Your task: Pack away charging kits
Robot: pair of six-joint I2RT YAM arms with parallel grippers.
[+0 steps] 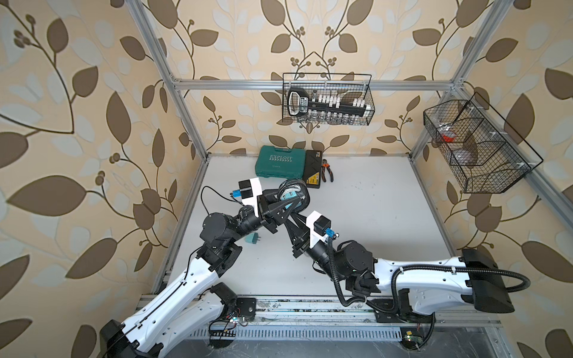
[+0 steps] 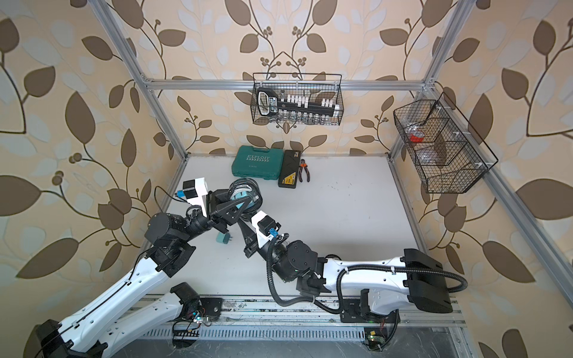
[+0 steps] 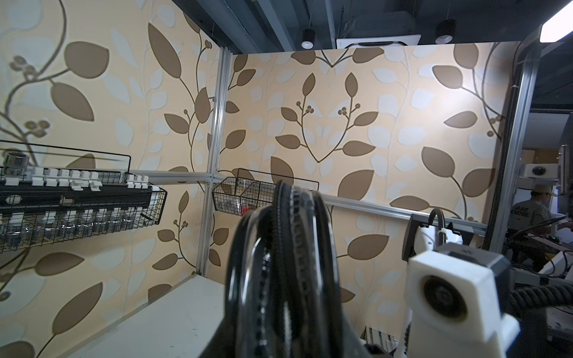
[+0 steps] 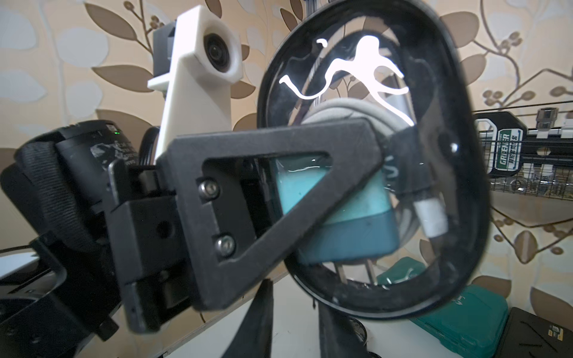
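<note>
My left gripper (image 1: 285, 204) is shut on a black zip case with a clear window (image 2: 253, 195), lifted above the table. In the right wrist view the case (image 4: 453, 179) shows a teal charger (image 4: 346, 238) and coiled cable inside. The case's edge fills the lower middle of the left wrist view. My right gripper is just below the case, fingers apart, with nothing seen between them. A teal charger (image 1: 252, 237) lies on the table, partly behind the arms.
A green toolbox (image 1: 280, 161), black box (image 1: 312, 169) and pliers (image 2: 303, 171) lie at the back of the table (image 1: 388, 208). Wire baskets (image 1: 328, 101) hang on the back and right rails. The table's right half is clear.
</note>
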